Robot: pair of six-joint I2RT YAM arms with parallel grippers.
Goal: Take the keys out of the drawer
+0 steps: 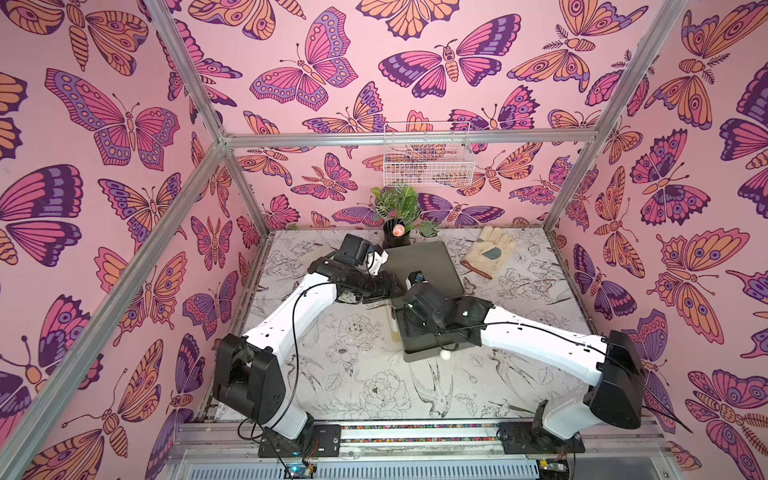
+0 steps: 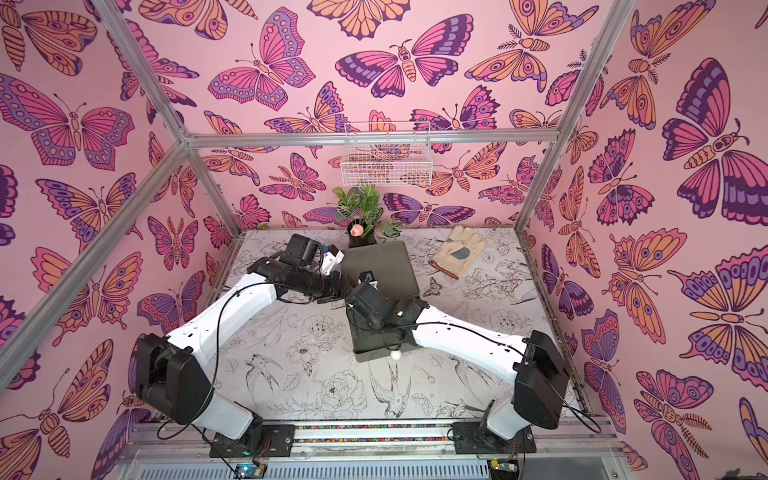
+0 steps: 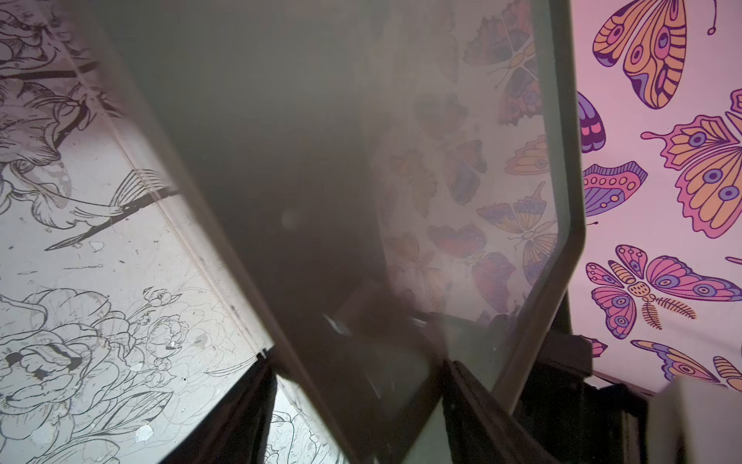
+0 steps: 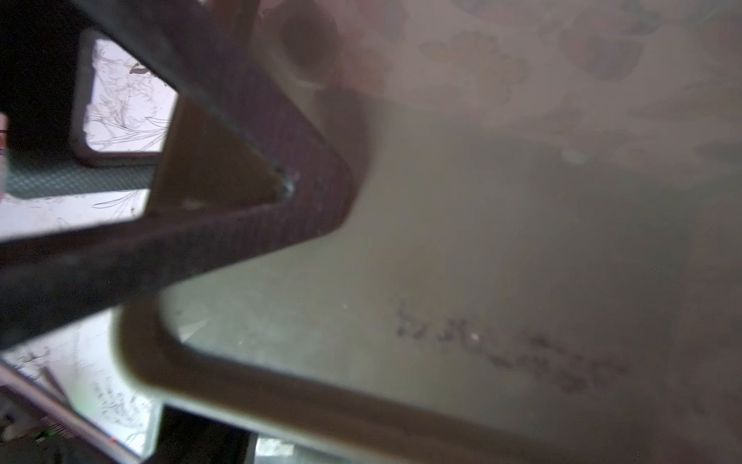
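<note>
A dark grey-green drawer unit [image 1: 424,260] sits mid-table, with a lower tray [image 4: 494,255] reaching toward the front. My left gripper is at the drawer unit's left side, fingers apart around the top's edge in the left wrist view; it is blurred. My right gripper [image 2: 360,312] hangs over the front tray; my left gripper's dark finger fills the left of the right wrist view. I see no keys: the drawer unit's top in the right wrist view shows only dark smudges, and the rest is hidden by the arms.
A potted plant [image 1: 396,204] stands behind the drawer unit. A work glove [image 1: 488,252] lies to its right. A small white ball [image 1: 445,354] is by the tray's front. A wire basket [image 1: 428,172] hangs on the back wall. The table's front corners are clear.
</note>
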